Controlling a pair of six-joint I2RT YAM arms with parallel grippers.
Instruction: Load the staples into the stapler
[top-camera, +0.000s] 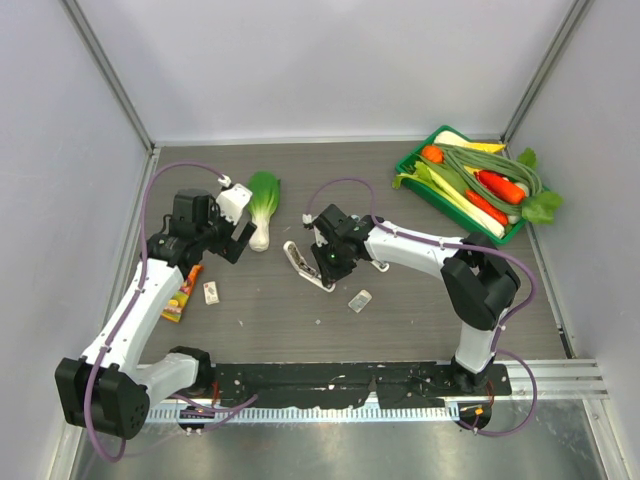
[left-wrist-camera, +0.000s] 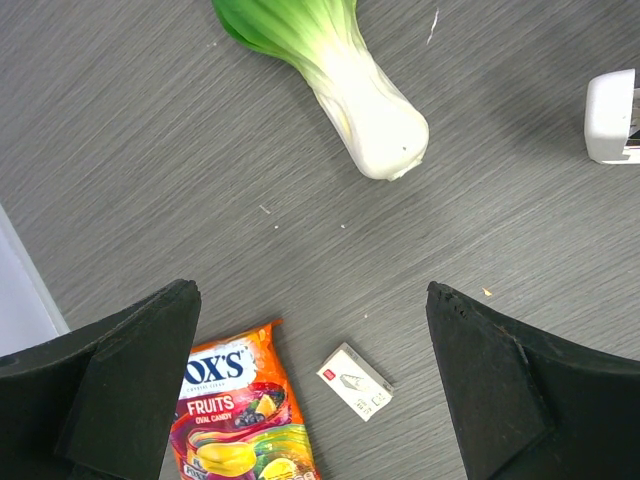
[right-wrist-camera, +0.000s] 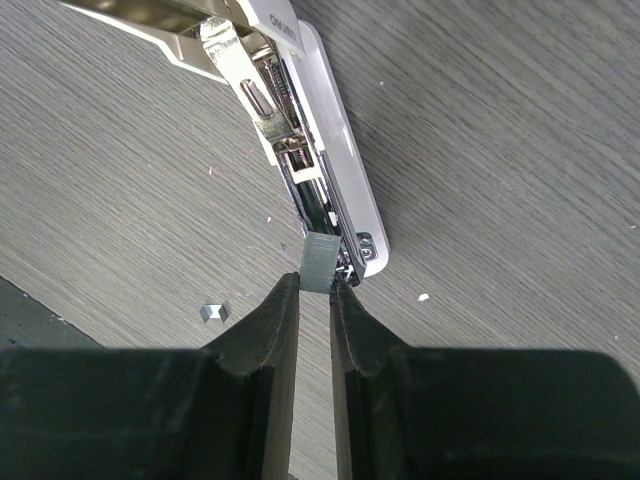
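Observation:
The white stapler (top-camera: 306, 268) lies slanted mid-table, opened up. In the right wrist view, the stapler's metal magazine (right-wrist-camera: 315, 200) is exposed and its top half swings off to the upper left. My right gripper is shut on a short silver staple strip (right-wrist-camera: 320, 260), held over the front end of the magazine. The strip overlaps the channel in this view; whether it sits inside cannot be told. My left gripper stands open above the table, away from the stapler, with nothing between its fingers.
A small staple piece (right-wrist-camera: 213, 312) lies loose near the stapler. Two small boxes, one left (top-camera: 211, 293) and one right (top-camera: 360, 300), rest on the table. Further off are a leafy vegetable (top-camera: 262, 208), an orange snack bag (left-wrist-camera: 245, 410) and a green vegetable basket (top-camera: 455, 213).

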